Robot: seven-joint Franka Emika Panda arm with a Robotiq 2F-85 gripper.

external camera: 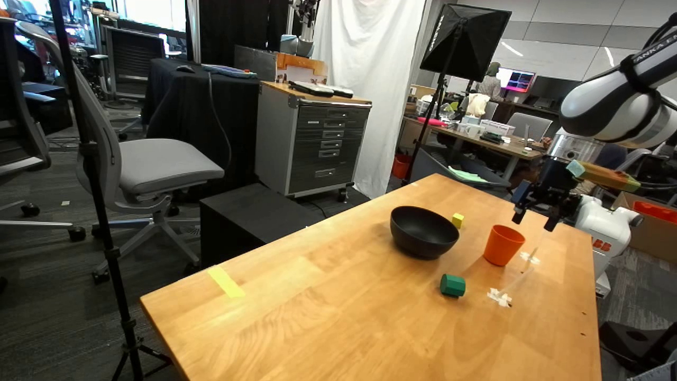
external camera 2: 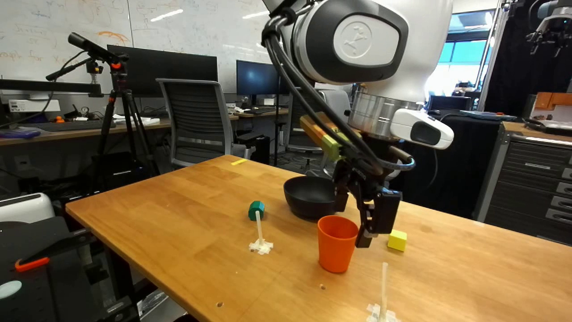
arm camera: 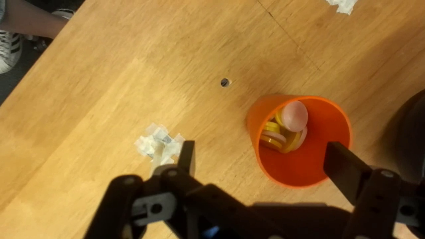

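An orange cup [external camera: 504, 245] stands upright on the table, and in the wrist view several yellow and pink round pieces [arm camera: 285, 128] lie inside it. Above and near the cup, my gripper [external camera: 533, 222] is open, with nothing between its fingers. In the wrist view the right finger [arm camera: 346, 171] overlaps the cup's rim, while the left finger [arm camera: 187, 157] appears over bare table. A black bowl [external camera: 423, 232] sits beyond the cup. Close to that bowl is a small yellow cube [external camera 2: 397, 239]. A green block [external camera: 452, 286] lies apart on the near side of the cup.
Two thin pale sticks rise from taped patches, one patch [external camera 2: 261, 246] near the green block and another stick [external camera 2: 384, 290] near the table's edge. Much of the wooden table [external camera: 304, 298] toward the yellow tape strip [external camera: 226, 281] is clear.
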